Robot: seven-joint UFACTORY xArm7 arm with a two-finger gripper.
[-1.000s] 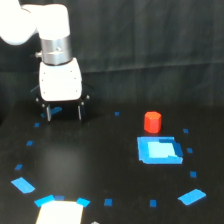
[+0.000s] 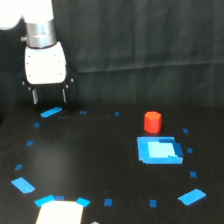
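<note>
A red block [image 2: 152,122] with a faceted, rounded outline stands right of centre on the black table. Just in front of it is a shallow blue tray [image 2: 142,151] with a white patch inside. From the white arm at the upper left, my gripper [image 2: 50,95] points downward. Its two thin, dark fingers [image 2: 35,96] stand apart with nothing visible between them. The gripper is well to the left of both the block and the tray.
Blue tape strips [image 2: 192,197] and small blue squares mark the table. A pale block-like thing [image 2: 60,212] is cut off by the bottom edge. A dark curtain [image 2: 150,50] hangs behind. The table's middle is bare.
My gripper has moved left and up, uncovering a blue tape strip beneath it. The red block and the blue tray have not moved.
</note>
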